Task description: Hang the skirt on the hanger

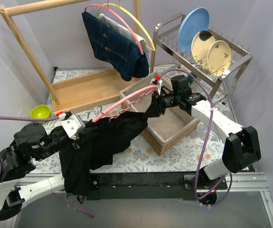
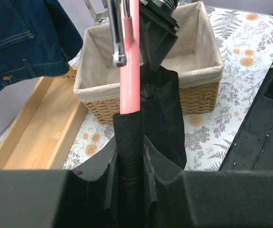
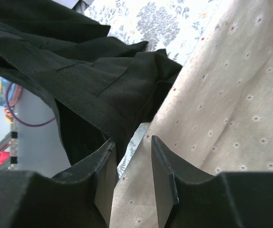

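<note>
My left gripper (image 1: 79, 133) is shut on the black skirt (image 2: 162, 118) and the end of the pink hanger (image 1: 124, 101), with waistband fabric wrapped over the hanger's bar. The skirt hangs from it toward the table's front edge. My right gripper (image 1: 157, 104) is at the hanger's other end, over the basket, beside a dark fold of skirt. In the right wrist view its open fingers (image 3: 167, 185) are over the basket liner, with black cloth at the left finger; whether any lies between them is hard to tell.
The basket (image 1: 169, 137) stands centre right. A wooden rack (image 1: 29, 40) holds denim and white garments on hangers at the back. A metal dish rack (image 1: 240, 64) with plates is at right, and a green bowl (image 1: 40, 112) at left.
</note>
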